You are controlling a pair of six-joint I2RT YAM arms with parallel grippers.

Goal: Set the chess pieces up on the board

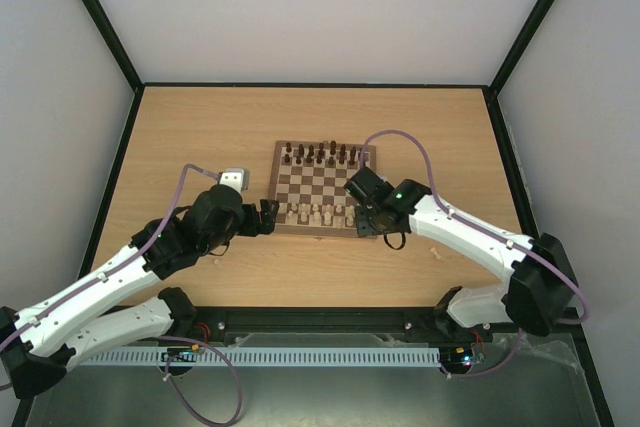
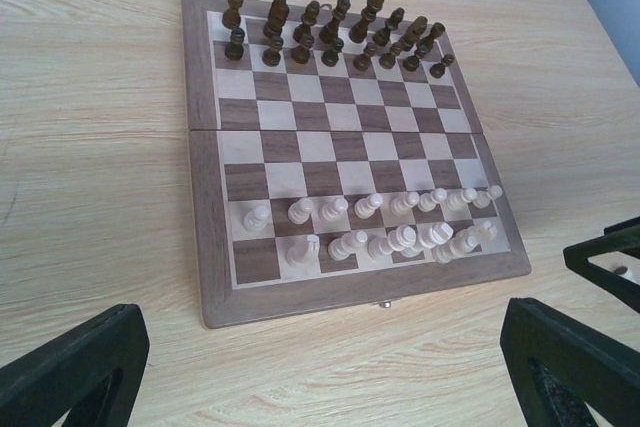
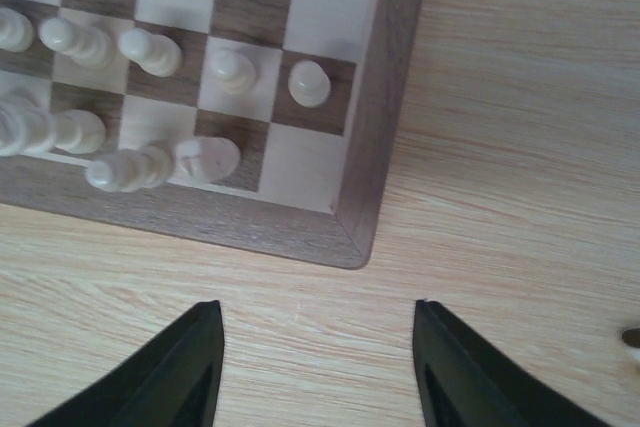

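The wooden chessboard (image 2: 202, 177) lies open on the table. Dark pieces (image 2: 333, 52) stand in two rows along its far side, white pieces (image 2: 335, 209) in two rows along its near side. Both near corner squares are bare: the dark one (image 2: 255, 261) on the left and the light one (image 3: 300, 162) on the right. My left gripper is open and empty, just left of the board's near-left corner. Past the board's near-right corner, my right gripper hovers with its fingers apart and only bare table showing between them.
A small pale piece (image 1: 436, 254) lies on the table to the right, and another (image 1: 217, 261) lies below the left arm. The wide wooden table (image 1: 180, 137) is otherwise clear behind and beside the board.
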